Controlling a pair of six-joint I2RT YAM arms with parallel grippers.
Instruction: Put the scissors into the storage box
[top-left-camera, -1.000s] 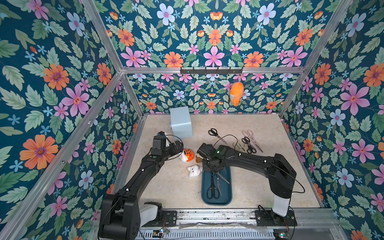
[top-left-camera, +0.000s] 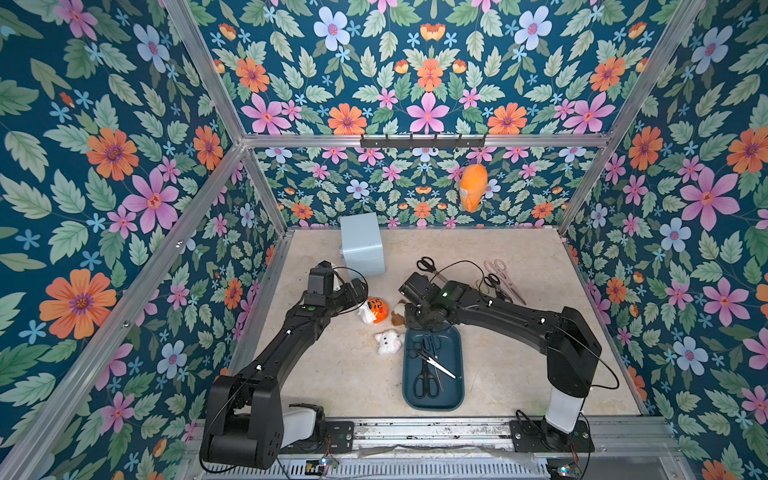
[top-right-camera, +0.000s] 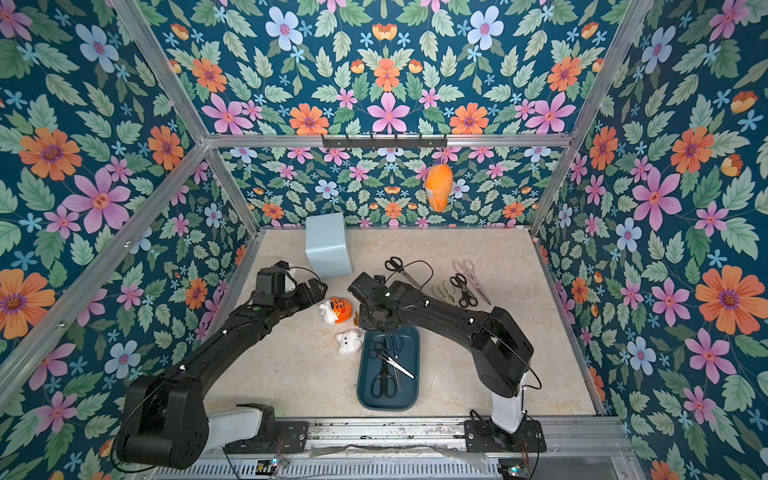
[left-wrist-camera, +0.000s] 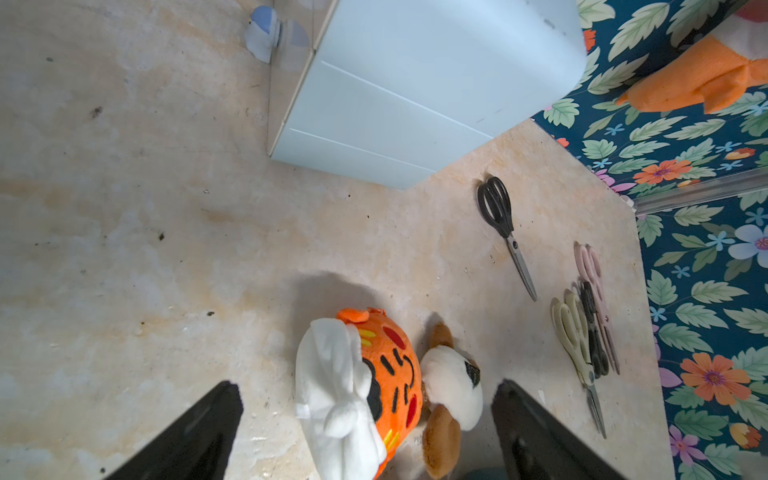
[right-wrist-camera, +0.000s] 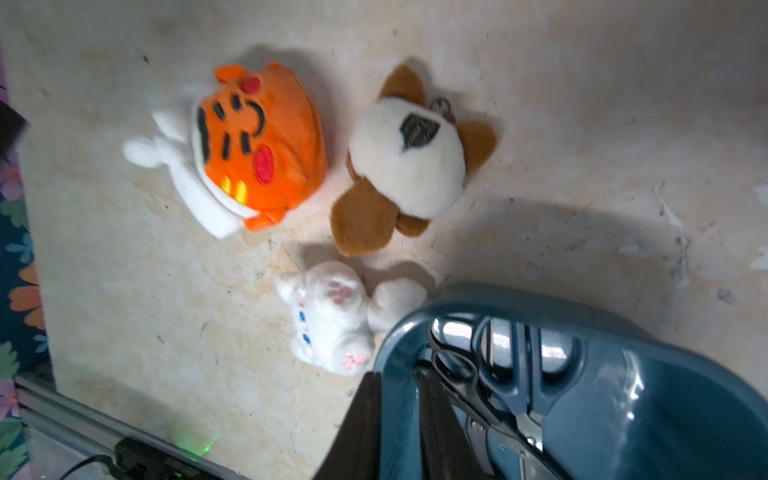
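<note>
The teal tray (top-left-camera: 416, 400) at front centre holds several scissors (right-wrist-camera: 464, 376), piled together. Above its back end hangs my right gripper, fingers near each other at the bottom of the right wrist view with a narrow gap and nothing visible between them. My left gripper is open over the plush toys, left of centre, holding nothing. More scissors lie at the back right: a black pair (left-wrist-camera: 500, 212), a pink pair (left-wrist-camera: 592, 272), a cream pair (left-wrist-camera: 574, 336) and another black pair (top-left-camera: 500, 292).
A pale blue box (top-left-camera: 361, 244) stands at the back left. An orange tiger toy (right-wrist-camera: 264, 144), a brown-white toy (right-wrist-camera: 408, 156) and a white toy (right-wrist-camera: 336, 320) lie left of and behind the tray. An orange plush (top-left-camera: 472, 188) hangs on the back wall.
My right arm has risen and moved slightly back, away from the scissors in the tray, whose silver blades now show more clearly. The left arm has shifted only slightly.
</note>
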